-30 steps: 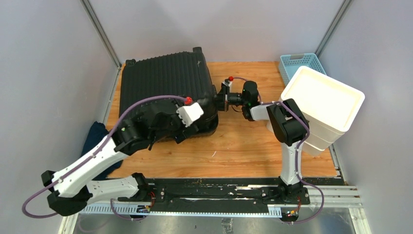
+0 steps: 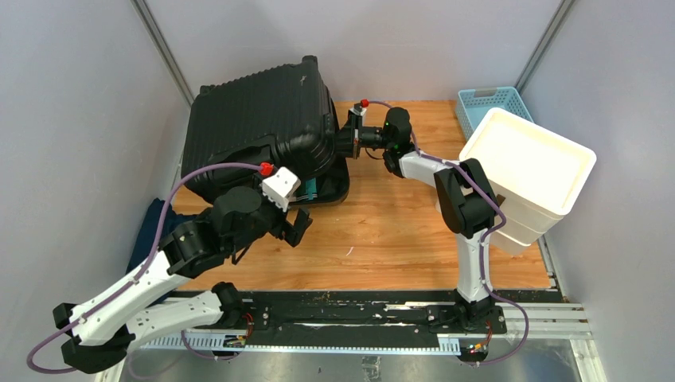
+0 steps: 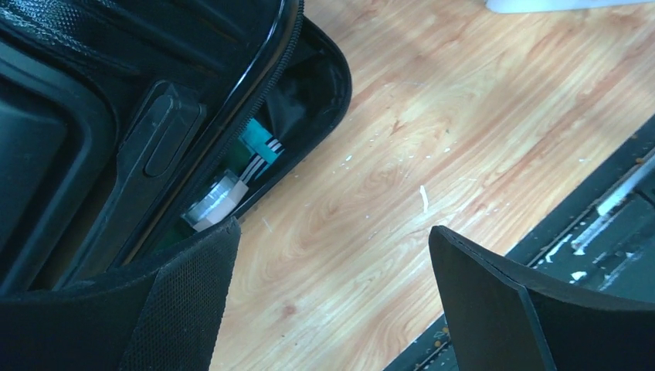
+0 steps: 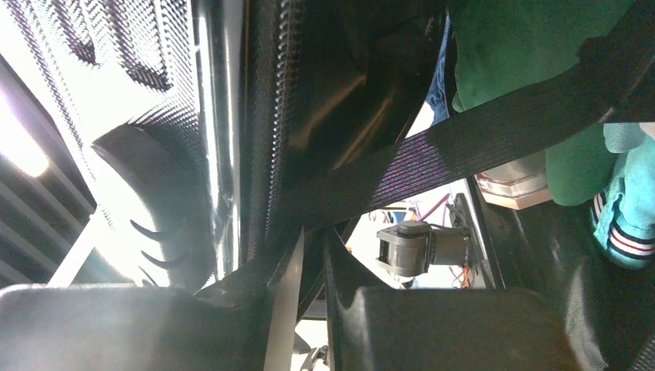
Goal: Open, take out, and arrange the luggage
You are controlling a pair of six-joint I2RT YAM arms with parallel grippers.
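The black suitcase (image 2: 255,119) sits at the back left with its lid raised partway, showing the base interior with teal striped cloth; the right wrist view also shows green cloth (image 4: 525,39) and a strap (image 4: 479,139) inside. My right gripper is at the lid's right edge, its fingers close together; whether they grip the lid is unclear. My left gripper is open just in front of the suitcase, nothing between its fingers.
Stacked cream boxes (image 2: 527,159) and a blue basket (image 2: 474,99) stand at the right. Dark cloth (image 2: 147,227) lies at the left edge. Bare wooden tabletop (image 2: 374,239) is free in the middle front.
The suitcase lid has risen and shifted toward the back left, with my right gripper moving along with it. My left gripper has moved down-left in the top view, uncovering more of the interior.
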